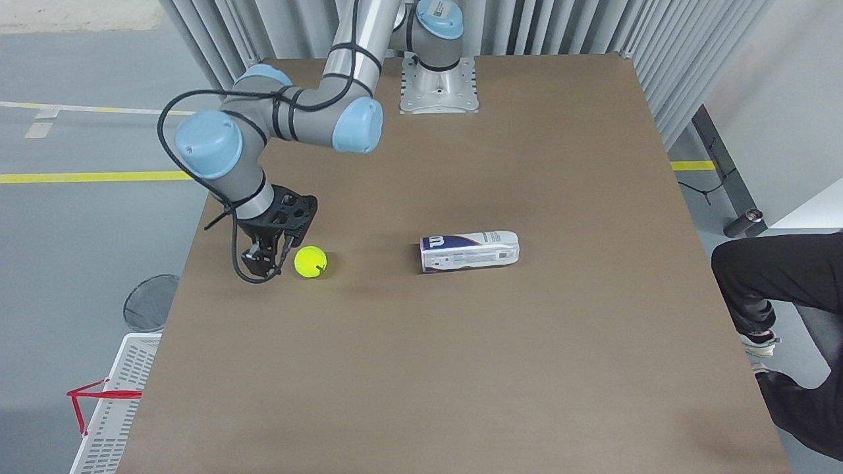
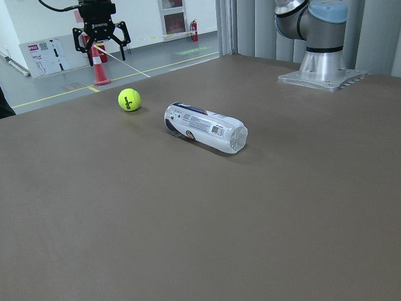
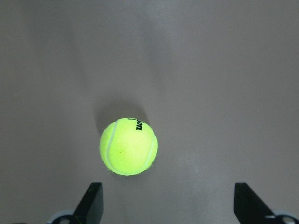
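My gripper point(image 2: 100, 49) hangs open above the table, beside and above a yellow tennis ball point(image 1: 310, 261); in the front view it appears just left of the ball, its fingers partly hidden by its body. In the wrist view the ball point(image 3: 128, 147) sits left of centre, just forward of the two separated fingertips, with nothing between them. A white cylindrical tube with blue label point(image 1: 469, 251) lies on its side to the right of the ball in the front view, apart from it.
The brown table point(image 1: 506, 355) is otherwise clear. Off its left edge stand a white basket point(image 1: 120, 426) and a grey mesh bin point(image 1: 150, 303); a person's legs point(image 1: 782, 268) are beside the right edge. The robot base point(image 1: 439, 93) is at the back.
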